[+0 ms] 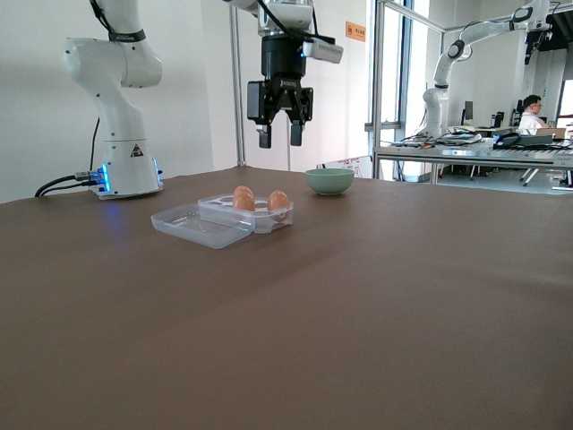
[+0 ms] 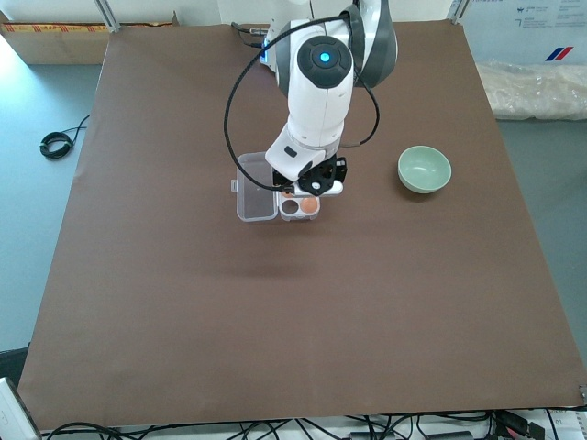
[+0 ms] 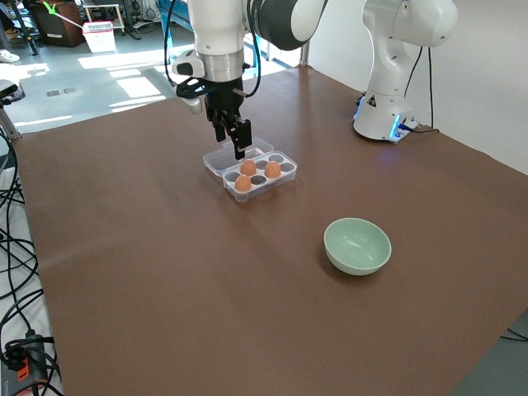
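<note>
A clear plastic egg carton (image 3: pixel 259 181) sits open, its lid (image 2: pixel 255 203) folded out to one side, holding several brown eggs (image 3: pixel 272 170) among empty cups. The black gripper (image 1: pixel 279 134) hangs above the carton, its two fingers apart with nothing seen between them in the top view. In the left view the wrist and gripper hide much of the carton. A pale green bowl (image 2: pixel 424 168) stands apart to the right in the left view, and in the foreground of the right view (image 3: pixel 357 246); it looks empty.
The brown table (image 2: pixel 275 321) is otherwise clear over a wide area. The arm's base (image 1: pixel 130 175) stands at one edge, with cables beside it. Cable bundles (image 2: pixel 101 431) run beyond the near edge in the left view.
</note>
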